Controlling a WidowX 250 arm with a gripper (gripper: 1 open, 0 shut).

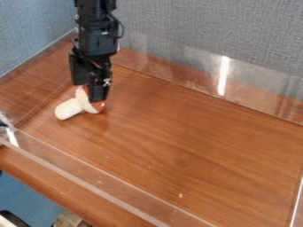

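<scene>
My black gripper [91, 78] hangs at the upper left of the camera view, fingers pointing down and open, directly over a toy mushroom [73, 107] with a white stem and a red-orange cap. The stem lies toward the lower left on the wooden surface; the cap is largely hidden behind the gripper. Whether the fingertips touch it I cannot tell.
The wooden tray floor [190, 151] is bare to the right and front. Clear low walls edge it, with grey and blue panels behind. Some dark items sit outside the tray at the bottom left.
</scene>
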